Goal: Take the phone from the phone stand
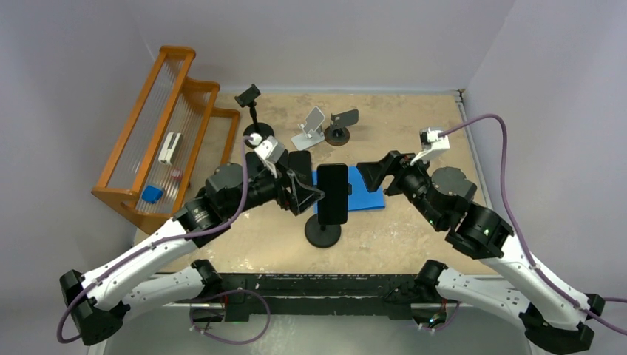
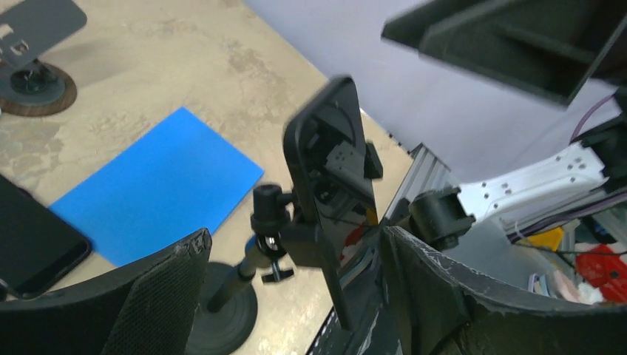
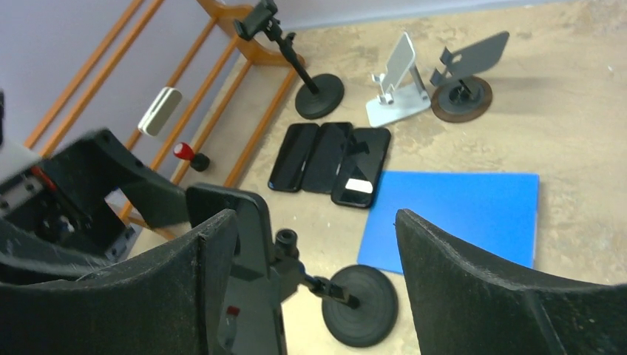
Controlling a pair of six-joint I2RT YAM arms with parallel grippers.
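Observation:
A black phone stands upright in a black stand with a round base, front centre of the table; both wrist views show it from the sides. My left gripper is open just left of the phone, its fingers either side of the phone's edge in its wrist view, with no contact clear. My right gripper hangs apart to the right, above the blue sheet, its fingers separated with nothing seen held between them.
Several dark phones lie flat behind the stand, by the blue sheet. Other stands stand along the back; a wooden rack is at left. The table's right side is clear.

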